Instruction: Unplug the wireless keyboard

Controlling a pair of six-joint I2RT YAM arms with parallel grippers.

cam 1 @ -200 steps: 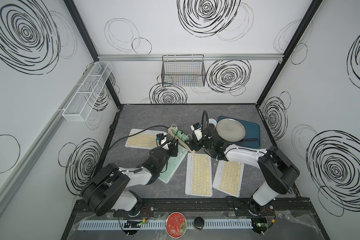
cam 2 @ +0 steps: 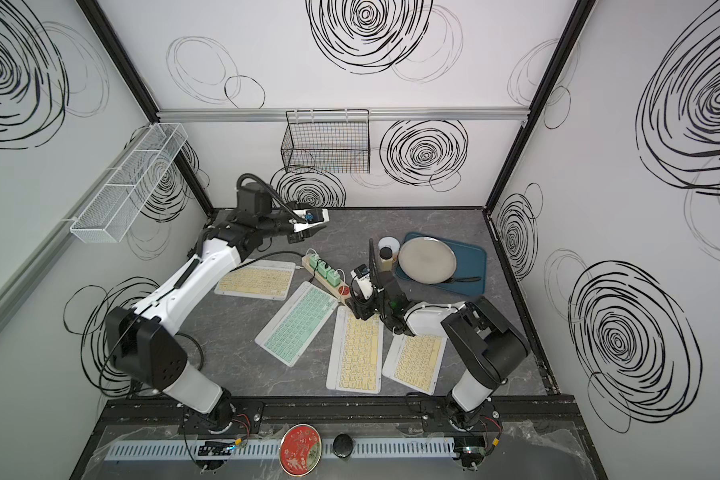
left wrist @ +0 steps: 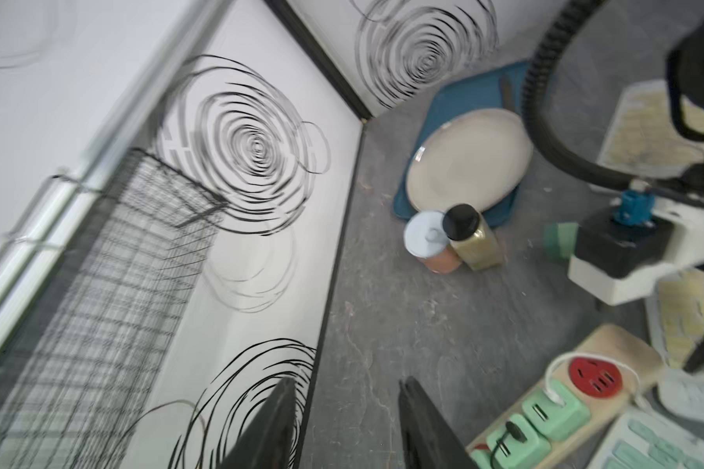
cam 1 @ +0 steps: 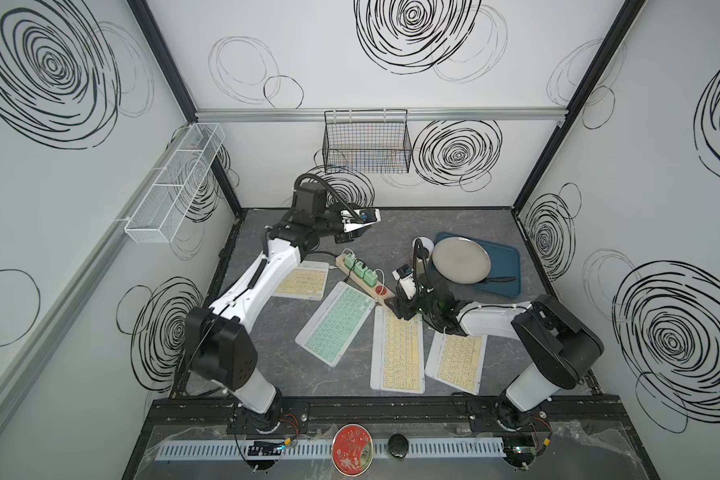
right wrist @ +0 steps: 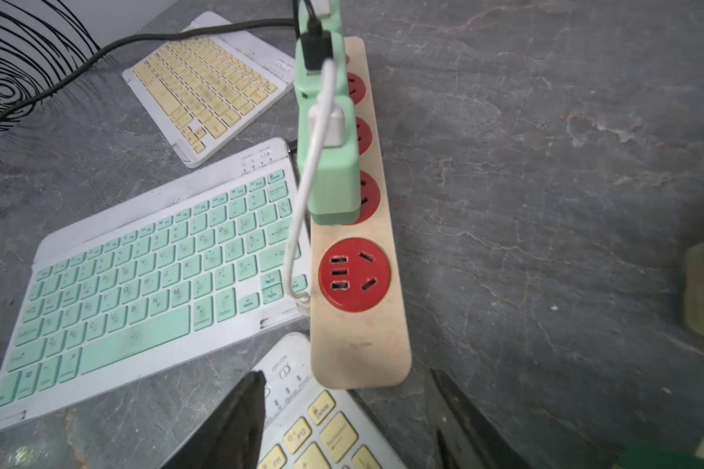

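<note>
A wooden power strip (right wrist: 360, 344) with red sockets holds several green adapters (right wrist: 332, 187), with white and black plugs in them. A mint wireless keyboard (right wrist: 148, 289) lies beside it, and cream keyboards (right wrist: 203, 86) lie to the left and in front. My left gripper is raised behind the strip's far end, fingers apart, nothing visible between them. My right gripper stands open at the strip's near end, just above a cream keyboard; a white cable runs along the strip's left side.
A blue tray (cam 1: 504, 264) with a plate (cam 1: 461, 260) is at the back right, two small containers (left wrist: 471, 242) beside it. A black wire basket (cam 1: 367, 144) hangs on the back wall, a white one (cam 1: 172, 180) on the left. Bare table lies behind the strip.
My left arm has risen sharply and moved back, uncovering the mint keyboard. My right gripper has shifted a little around the strip's near end.
</note>
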